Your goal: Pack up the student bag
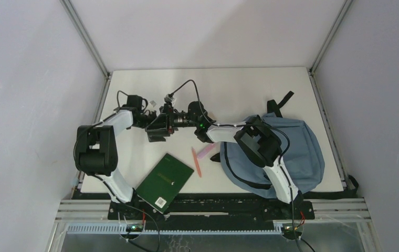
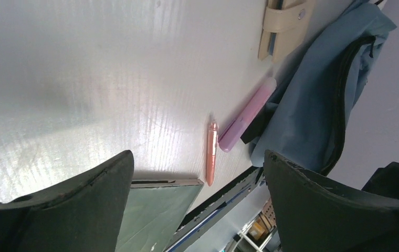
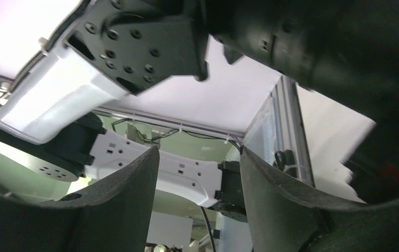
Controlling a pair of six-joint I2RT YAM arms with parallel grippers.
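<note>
A dark green book (image 1: 165,181) lies at the table's front left, its lower corner past the front edge; it shows between and below the left fingers in the left wrist view. My left gripper is open, nothing between its fingers. Close to it at the table's left, my right gripper is partly open, nothing seen between its fingertips. In the top view the two grippers overlap, hiding their tips. The blue bag (image 1: 307,149) rests on the right, partly under the right arm. A pink case (image 2: 247,115) and an orange pen (image 2: 211,152) lie beside it.
A beige strapped case (image 2: 285,23) lies beyond the pink case, mostly hidden by the right arm from above. The right arm (image 1: 221,131) spans the middle of the table. Bare table (image 1: 229,86) stretches along the back.
</note>
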